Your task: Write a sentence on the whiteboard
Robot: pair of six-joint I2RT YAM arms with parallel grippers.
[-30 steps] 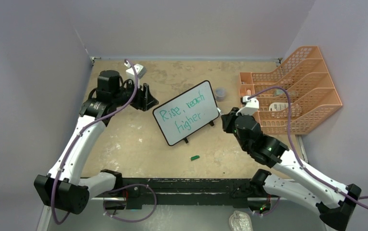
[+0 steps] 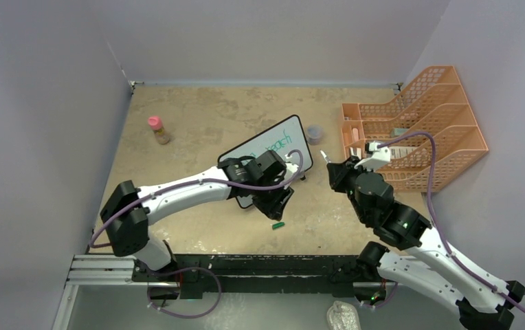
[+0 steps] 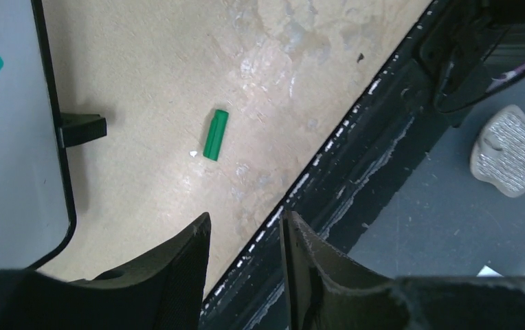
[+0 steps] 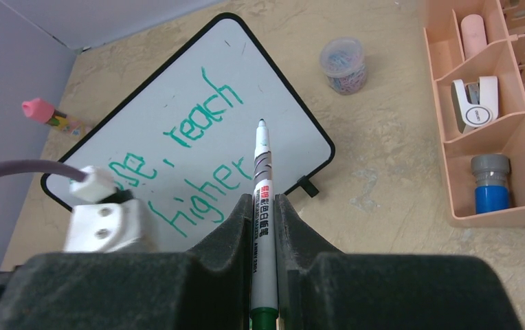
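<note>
The whiteboard (image 4: 198, 75) carries green handwriting; "reach" and "higher" are legible in the right wrist view, while the left part is partly covered by my left arm. My right gripper is shut on a white marker (image 4: 262, 240), its bare tip pointing away, right of the board in the top view. A small green cap (image 3: 215, 135) lies flat on the table. Beyond the left gripper's fingertips the cap shows clear of them. My left gripper is part open and empty, above the table just behind the cap in the top view.
An orange organizer (image 2: 411, 180) stands at the right, with several small items inside. Behind the board's right end is a small tub (image 4: 343, 65). A pink-capped bottle (image 2: 159, 129) stands at the far left. The black table edge (image 2: 280, 265) runs along the front.
My left arm has swung from the far left across the whiteboard's front toward the green cap. The right gripper, with the marker, has shifted slightly right, away from the board.
</note>
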